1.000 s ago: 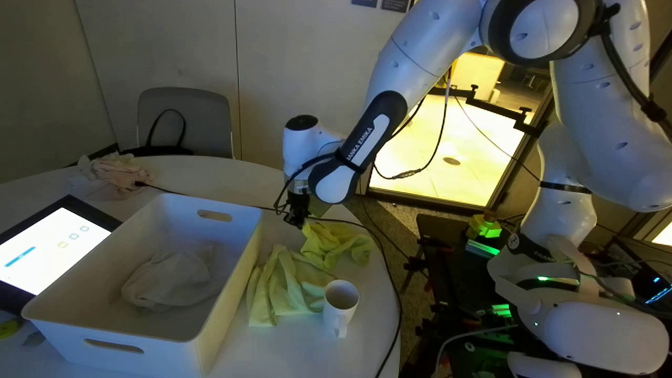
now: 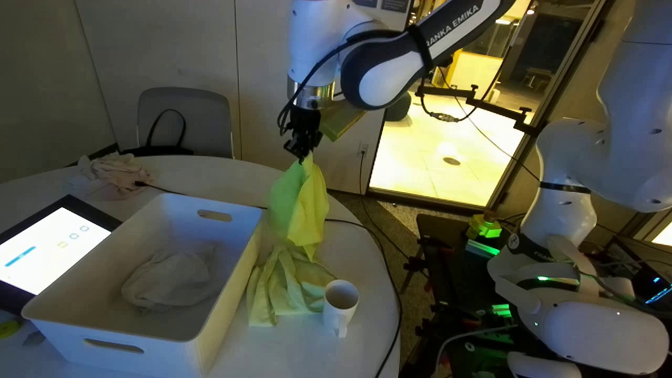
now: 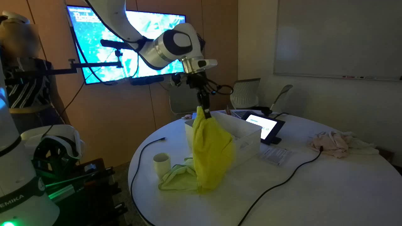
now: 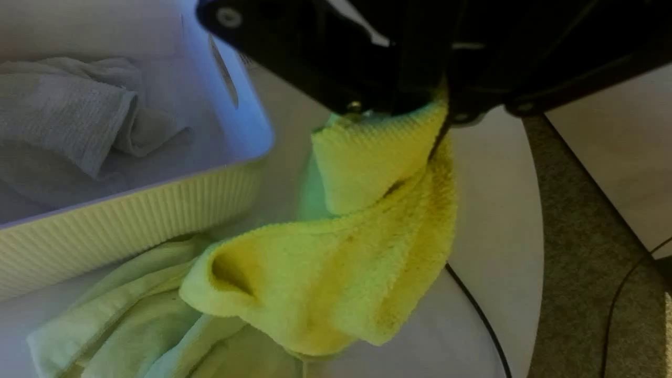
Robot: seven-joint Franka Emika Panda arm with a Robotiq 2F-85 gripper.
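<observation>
A yellow cloth [image 2: 306, 201] hangs in folds from my gripper [image 2: 300, 153], which is shut on its upper edge. In the wrist view the yellow cloth [image 4: 353, 264] droops below the dark fingers, which hide the pinched part. Below it a pale green cloth [image 2: 283, 286] lies crumpled on the table, between the white bin [image 2: 234, 296] and the mug [image 2: 340, 302]. Inside the bin rests a greyish-white cloth [image 2: 168, 279]. Seen in exterior view 2, the gripper [image 3: 205, 113] is above the table, with the yellow cloth [image 3: 211, 154] in front of the bin.
A lit tablet [image 2: 53, 242] stands left of the bin. Pinkish cloths [image 3: 333, 143] lie at the table's far side. A black cable [image 3: 279, 187] crosses the tabletop and runs on past the mug. Bare table spreads across the front in exterior view 2.
My gripper has risen well above the table, lifting the yellow cloth from where it lay behind the mug. The green cloth, mug and bin have stayed in place.
</observation>
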